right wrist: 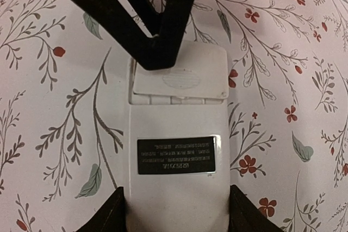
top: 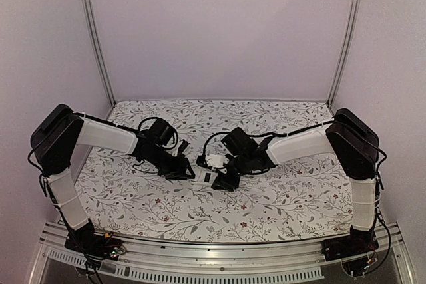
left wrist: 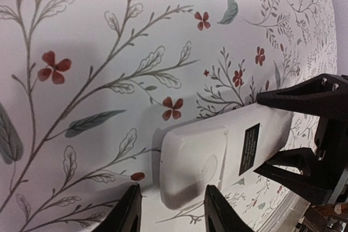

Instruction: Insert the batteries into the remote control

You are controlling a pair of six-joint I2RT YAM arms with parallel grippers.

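A white remote (left wrist: 228, 156) lies back up on the floral cloth. Its battery cover (right wrist: 185, 80) sits slightly askew over the compartment, with a narrow opening showing along its edge near the black label (right wrist: 176, 155). My right gripper is shut on the remote's far end. My left gripper is part open at the cover end; in the right wrist view one of its black fingertips rests on or just over the cover. Whether batteries are inside cannot be seen.
The patterned cloth (top: 153, 211) is clear around the two arms, which meet at the middle. Walls stand at the back and sides, with a metal rail (top: 219, 247) along the front edge.
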